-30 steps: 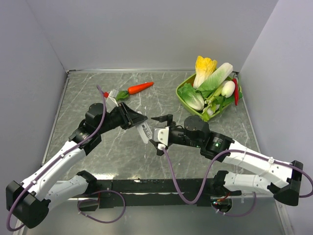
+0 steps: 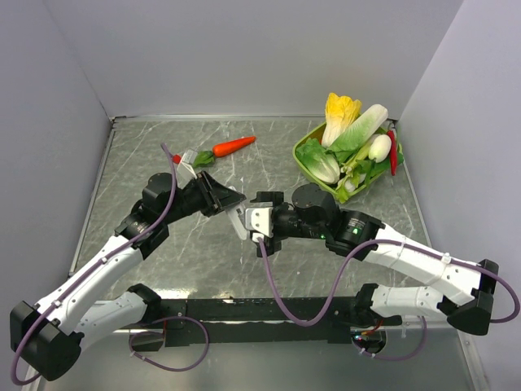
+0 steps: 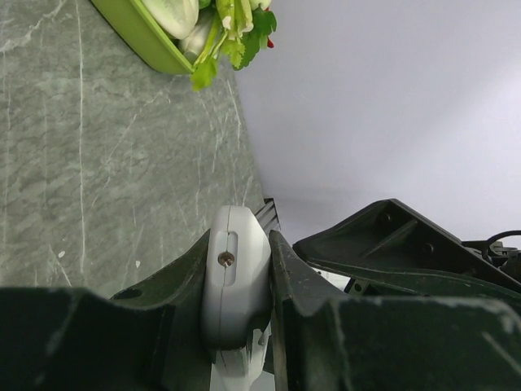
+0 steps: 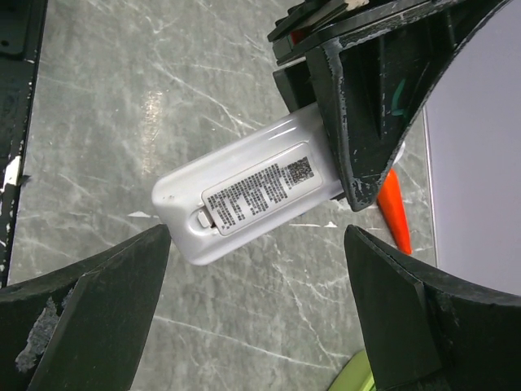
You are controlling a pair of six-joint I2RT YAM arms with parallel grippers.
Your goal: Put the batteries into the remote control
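Observation:
A white remote control (image 2: 237, 221) is held above the table, with my left gripper (image 2: 231, 201) shut on one end of it. In the left wrist view the remote's rounded end (image 3: 235, 281), with a small slot, sits between the two dark fingers. The right wrist view shows the remote's flat face (image 4: 236, 208), bearing a printed label and a small latch near its free end. My right gripper is open, its fingers apart on either side of the remote's free end; contact cannot be made out. I see no loose batteries in any view.
A green basket (image 2: 306, 169) of vegetables stands at the back right. At the back left lie a carrot (image 2: 234, 146) and some small items near the left arm. The front middle of the marble table is bare.
The right gripper has moved left, closer to the remote's free end. Neither the left arm nor the remote has visibly moved.

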